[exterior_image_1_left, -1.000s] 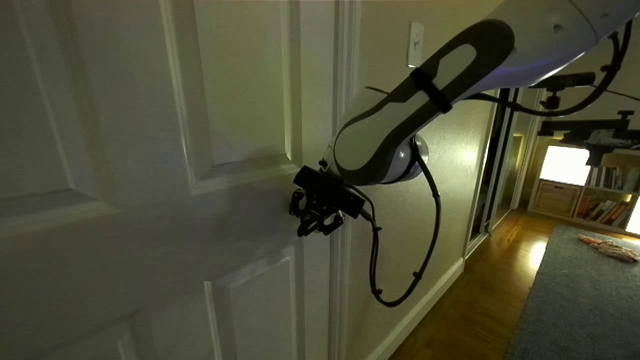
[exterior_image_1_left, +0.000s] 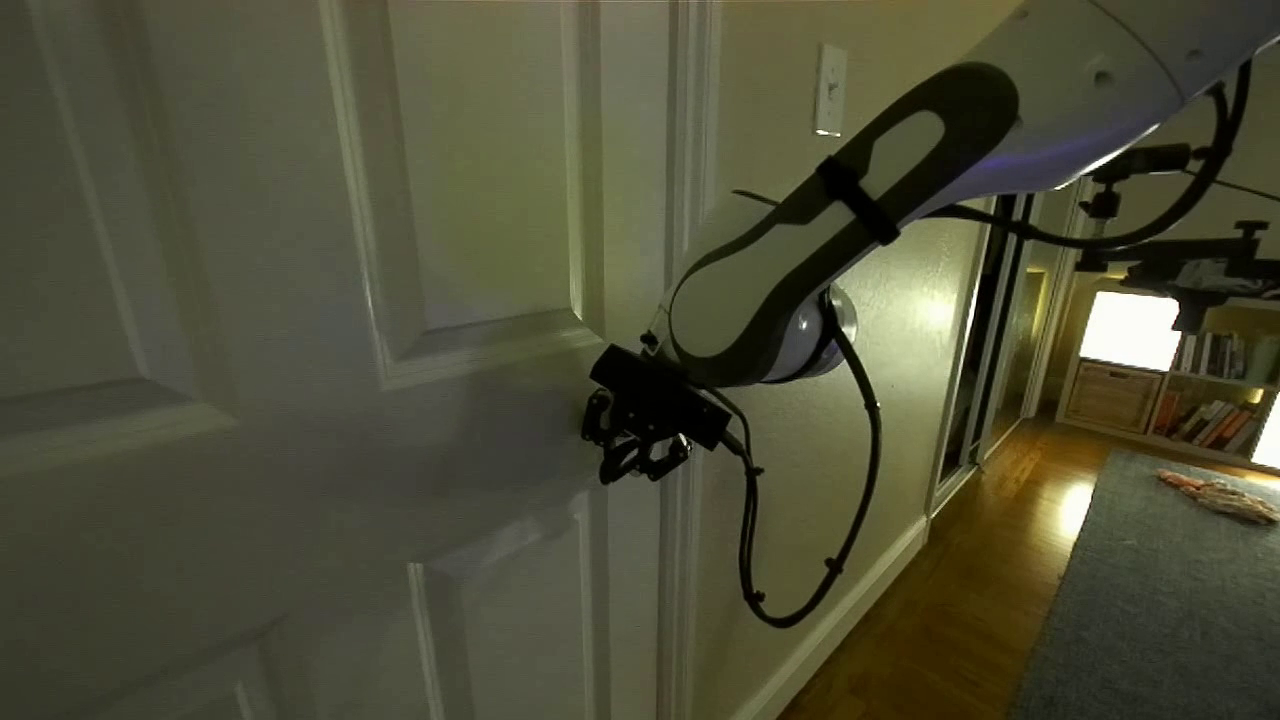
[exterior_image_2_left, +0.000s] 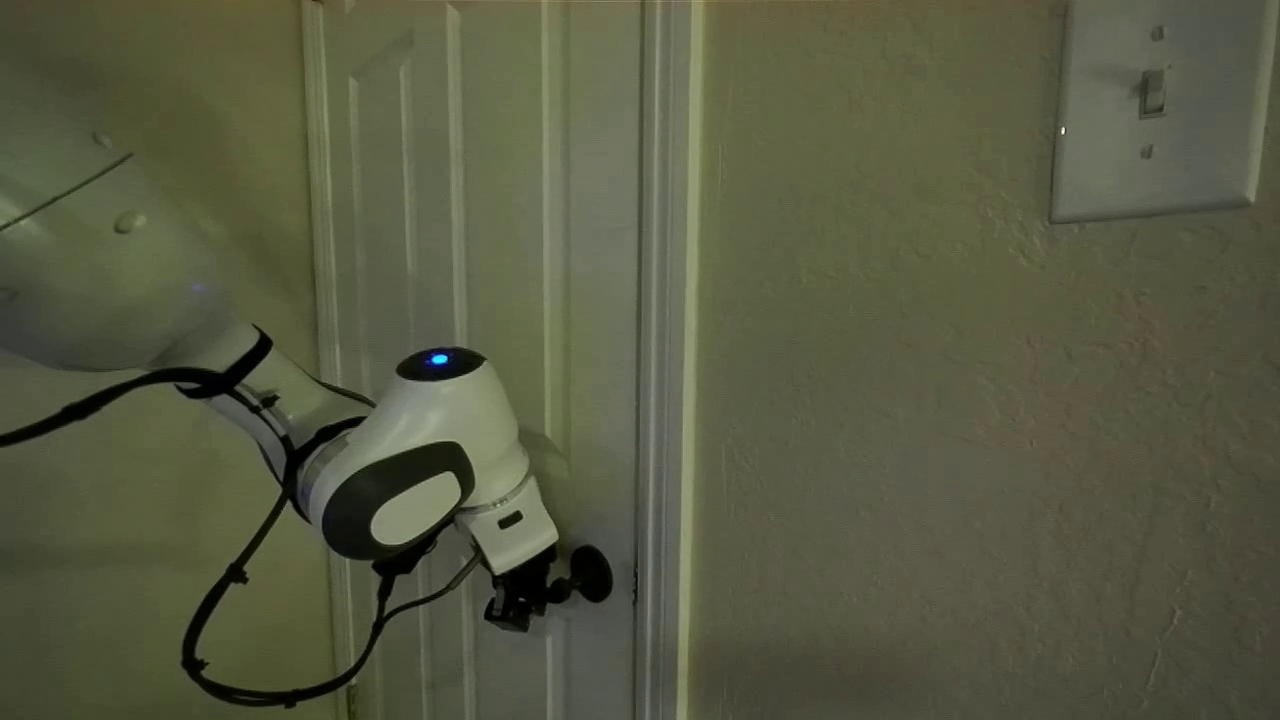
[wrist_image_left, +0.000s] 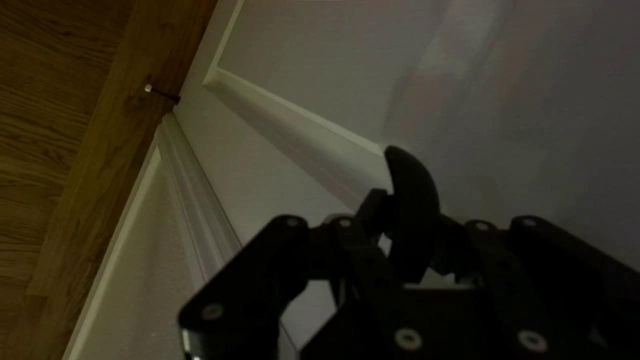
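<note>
A white panelled door (exterior_image_1_left: 516, 444) stands closed in its frame. Its black door handle has a round base plate (exterior_image_2_left: 591, 574) near the door's right edge in exterior view 2. My black gripper (exterior_image_1_left: 636, 454) is at the handle, close to the door face. In the wrist view the curved dark end of the door handle (wrist_image_left: 414, 198) sticks up between the fingers, and the fingers are shut on it. Much of the handle is hidden behind the gripper in exterior view 1.
Beside the door, the trim (exterior_image_2_left: 672, 360) and a bare wall with a light switch (exterior_image_1_left: 830, 90) border the arm. A cable (exterior_image_1_left: 870, 480) hangs in a loop below the wrist. A wooden floor (exterior_image_1_left: 924, 612) and a grey rug (exterior_image_1_left: 1152, 588) lie to the right.
My gripper and wrist have come down slightly, with a very small shift to the right. The door has not visibly moved.
</note>
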